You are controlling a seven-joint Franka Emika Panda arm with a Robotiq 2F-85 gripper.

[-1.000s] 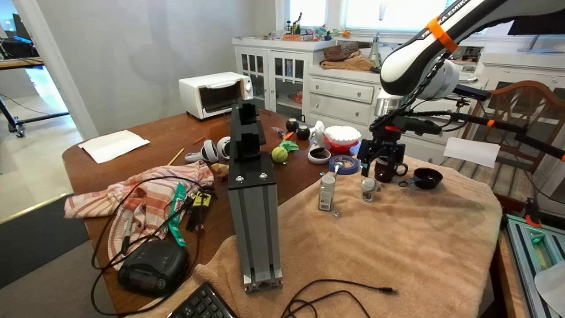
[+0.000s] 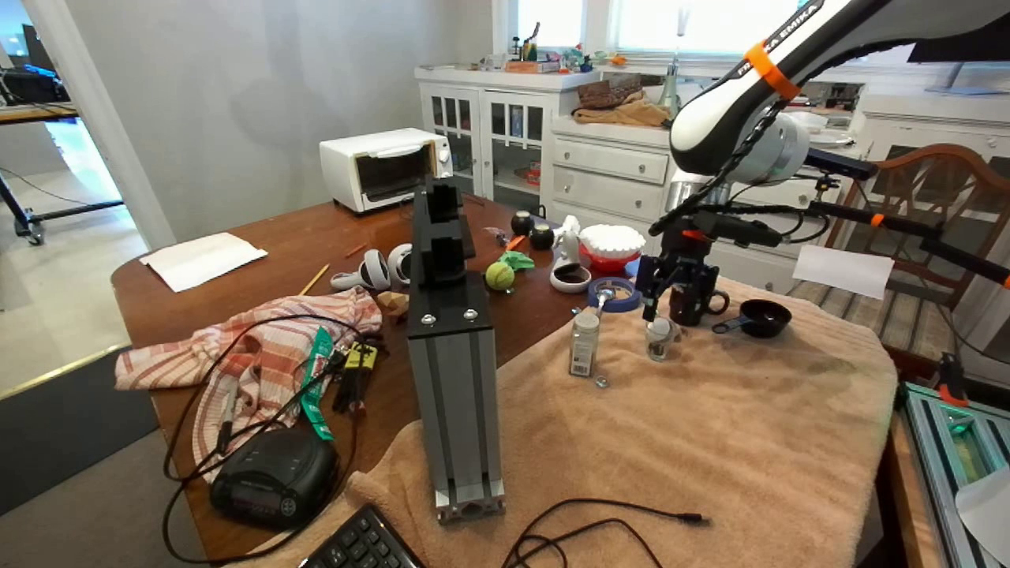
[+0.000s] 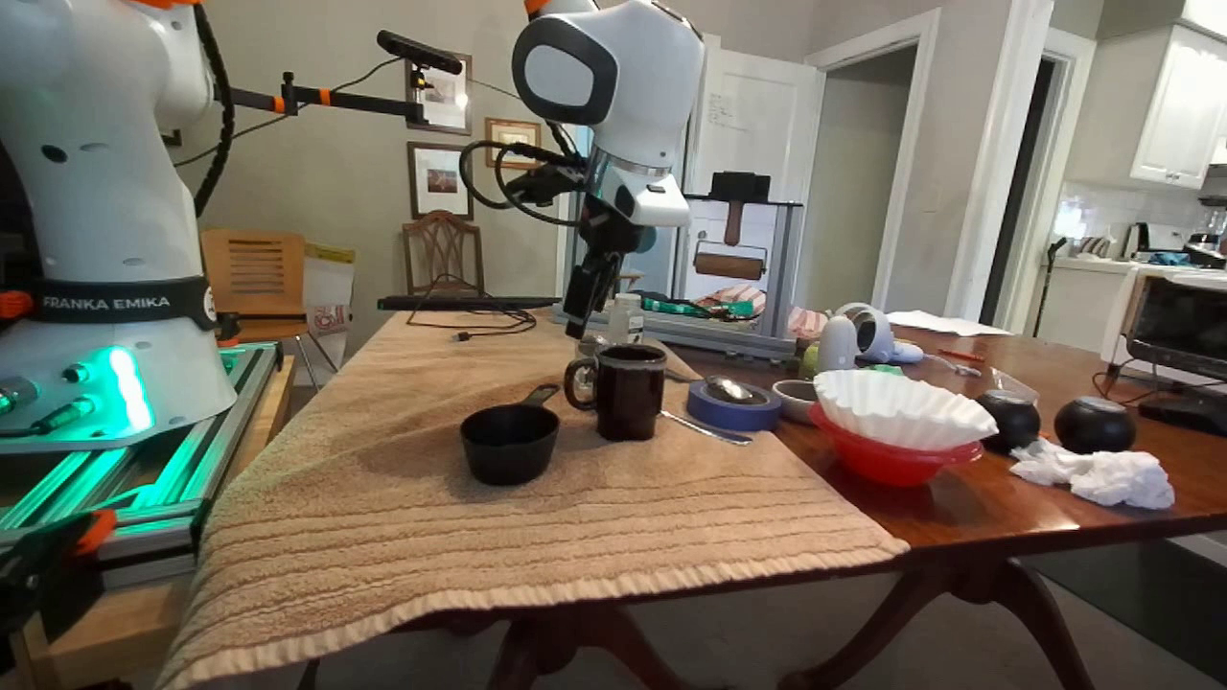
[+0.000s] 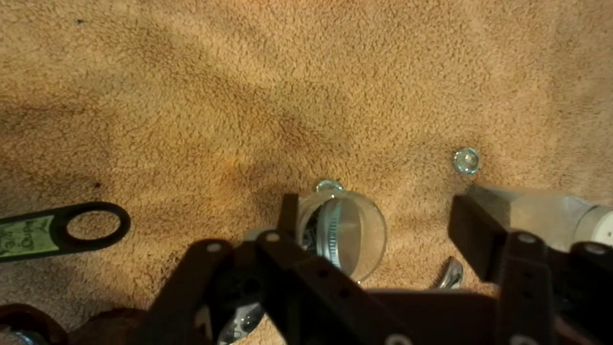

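Note:
In the wrist view my gripper is part open above the towel, its fingers apart. A small clear glass (image 4: pixel 373 230) lies in view between them, close to the left finger (image 4: pixel 289 218); a ridged round object shows inside it. Whether finger and glass touch, I cannot tell. The right finger (image 4: pixel 474 233) overlaps a clear bottle with a white cap (image 4: pixel 603 230). From the first exterior view, the gripper (image 2: pixel 674 308) hangs just above the glass (image 2: pixel 658 342), with the bottle (image 2: pixel 584 345) to its left. A dark mug (image 3: pixel 630 393) stands close by.
A black measuring cup (image 3: pixel 509 443) sits near the mug. Blue tape (image 2: pixel 615 295) and a red bowl with white paper liners (image 2: pixel 611 248) stand further back. Small glass beads (image 4: pixel 467 161) lie on the towel. The towel's front (image 2: pixel 738 426) is mostly clear.
The arm and gripper have moved slightly left and down in the first exterior view. The glass, bottle and mug look unmoved.

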